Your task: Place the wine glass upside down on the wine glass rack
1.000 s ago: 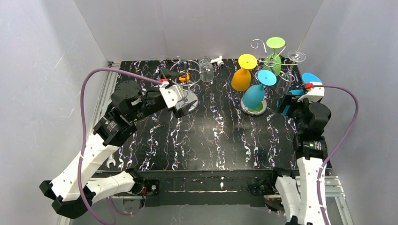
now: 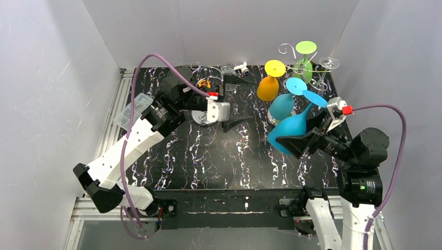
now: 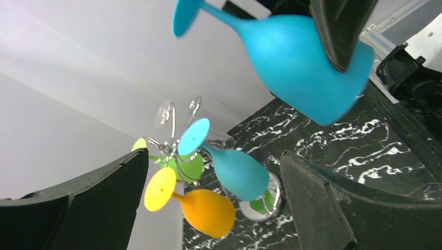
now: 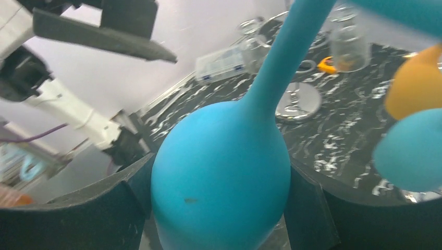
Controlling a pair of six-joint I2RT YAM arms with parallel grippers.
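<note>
A bright blue wine glass (image 2: 290,129) hangs tilted over the right side of the table, its foot up and to the right. My right gripper (image 2: 304,136) is shut on its bowl, and the right wrist view shows the blue bowl (image 4: 221,172) pressed between both fingers. My left gripper (image 2: 237,104) stands open with nothing between its fingers. In the left wrist view the held glass appears above the gap between the fingers. The wire rack (image 2: 316,70) at the back right carries upside-down yellow-orange (image 2: 268,88), teal-blue (image 2: 282,107), green (image 2: 303,70) and clear glasses.
A second wire rack with a round base (image 2: 202,118) stands at the back left, partly behind my left arm. A clear glass (image 2: 227,69) is near it, and a clear plastic box (image 2: 131,110) lies at the left edge. The table's front middle is free.
The right gripper has swung left and toward the front with the blue glass, which now shows more fully. My left gripper has moved right, away from the left rack, staying open.
</note>
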